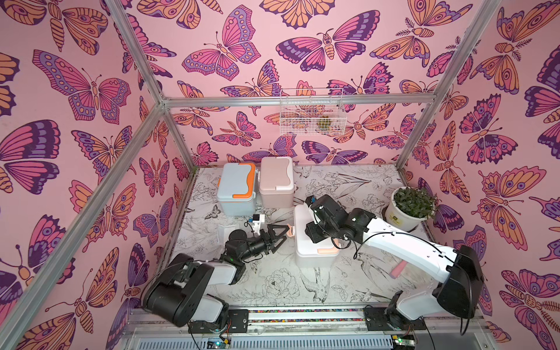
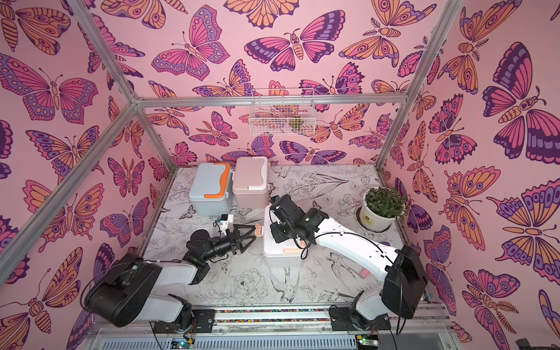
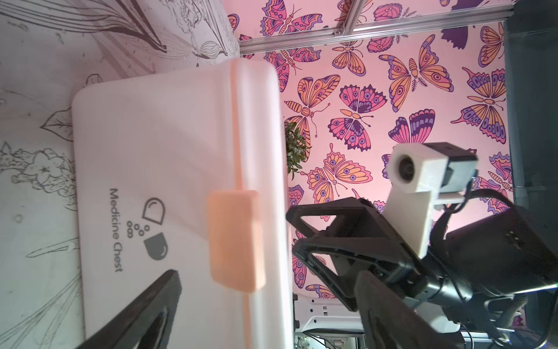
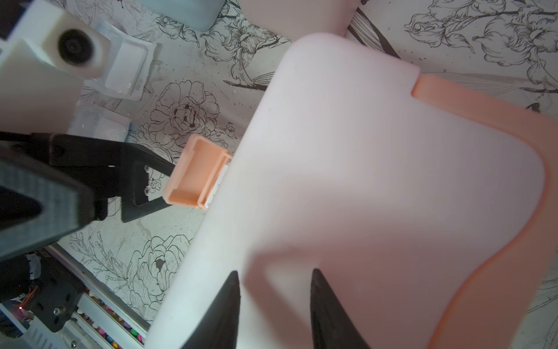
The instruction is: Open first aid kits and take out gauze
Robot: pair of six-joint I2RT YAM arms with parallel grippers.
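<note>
A white medicine chest (image 1: 309, 253) with a peach-trimmed handle in its lid sits at the table's centre. My right gripper is down at the white lid (image 4: 360, 192); I cannot tell exactly what lies between its fingers. My left gripper (image 1: 281, 238) stands open at the chest's left side, beside the peach latch, which sticks out from the side in the right wrist view. Nothing is between the left fingers. Two gauze-like clear packets (image 4: 122, 61) lie on the table to the left; their content is unclear.
A blue box (image 1: 233, 198) and a beige box (image 1: 277, 192) stand at the back left. A potted plant (image 1: 402, 213) stands at the right, near a pink-handled item (image 1: 398, 268). A wire basket (image 1: 312, 125) hangs on the back wall. The front-left table is fairly clear.
</note>
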